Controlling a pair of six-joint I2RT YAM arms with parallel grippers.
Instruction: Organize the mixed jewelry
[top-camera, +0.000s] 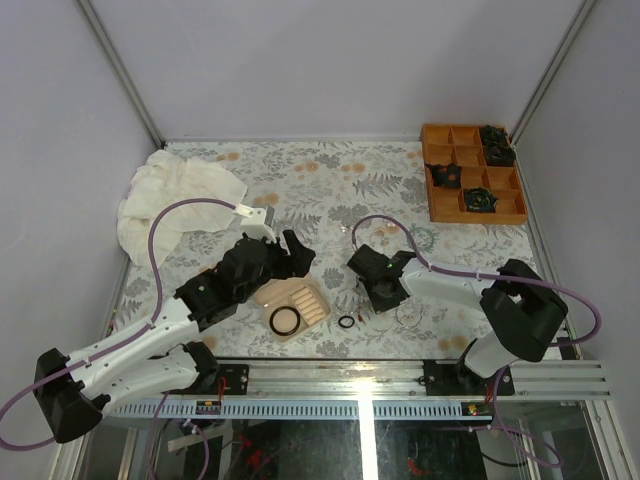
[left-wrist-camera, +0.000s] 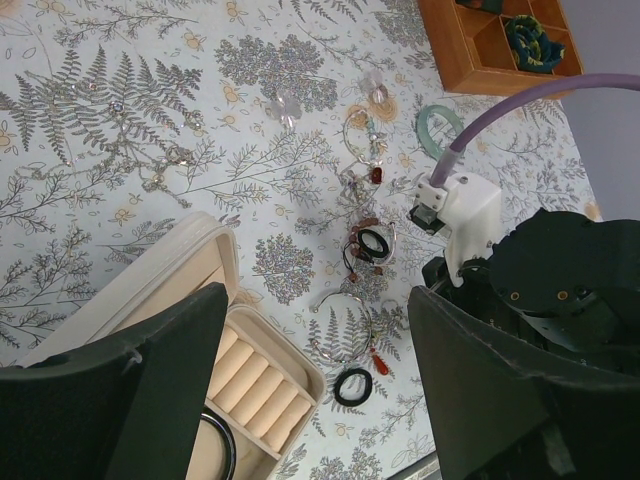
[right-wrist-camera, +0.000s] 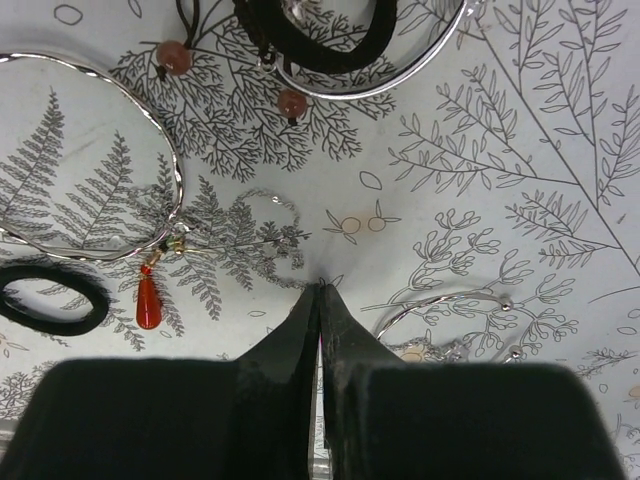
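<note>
My right gripper is shut low over the cloth, its tips at a thin silver chain (right-wrist-camera: 290, 215); whether they hold it I cannot tell. Around it lie a silver bangle with a red drop pendant (right-wrist-camera: 148, 300), a black band (right-wrist-camera: 55, 322), a silver cuff (right-wrist-camera: 450, 300), and a black ring (right-wrist-camera: 370, 40) with beads. My left gripper (top-camera: 298, 255) hangs open above the beige jewelry box (left-wrist-camera: 250, 385), which holds a black bangle (top-camera: 285, 334). Clear pieces, chains and a green bangle (left-wrist-camera: 425, 132) lie farther back in the left wrist view.
A wooden compartment tray (top-camera: 445, 210) with dark pouches stands at the back right. A crumpled white cloth (top-camera: 160, 205) lies at the left. The back middle of the table is fairly clear.
</note>
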